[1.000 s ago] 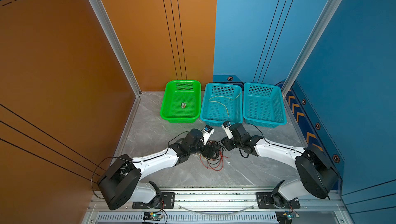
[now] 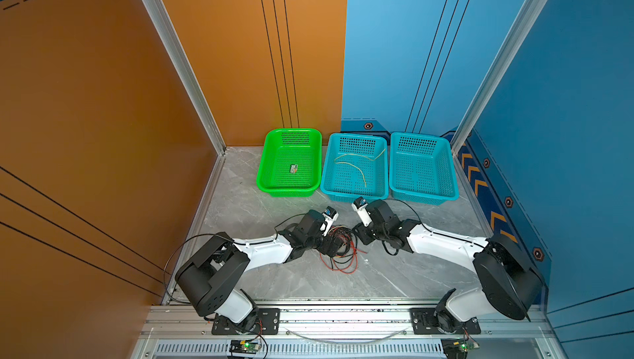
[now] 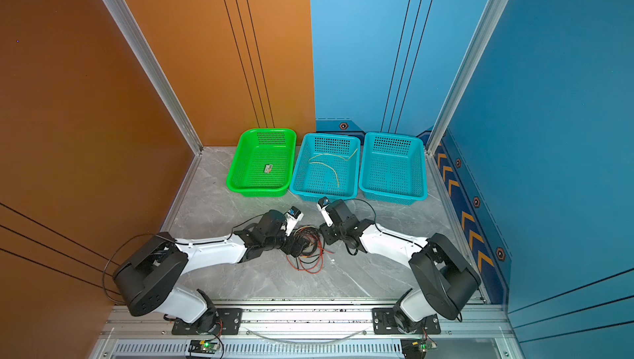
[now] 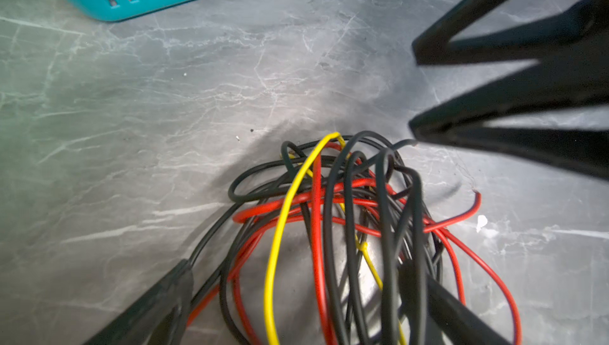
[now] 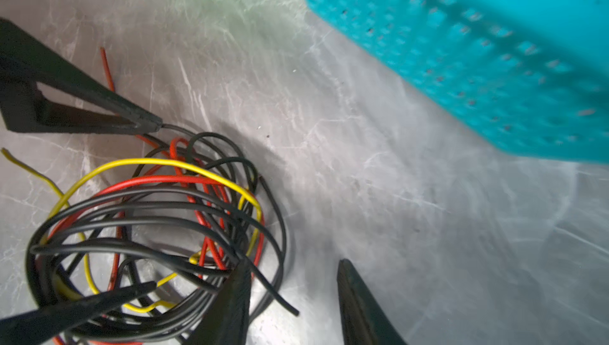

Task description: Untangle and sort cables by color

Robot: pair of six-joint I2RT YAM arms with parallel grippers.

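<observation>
A tangled heap of black, red and yellow cables (image 2: pixel 343 253) lies on the grey table between my two grippers. In the left wrist view a yellow cable (image 4: pixel 285 211) arches over it. My left gripper is open and low over the heap, black strands between and around its fingers. My right gripper is parted at the heap's right edge, a loose black cable end near its left finger. Two thin yellow cables (image 2: pixel 362 174) lie in the middle teal basket (image 2: pixel 330 167).
A green basket (image 2: pixel 264 167) holding a small pale object and an empty teal basket (image 2: pixel 422 164) flank the middle one along the back. Bare table lies at the front and sides.
My left arm has shifted slightly, its gripper sitting a little lower in the top left view. My right gripper has moved a small amount.
</observation>
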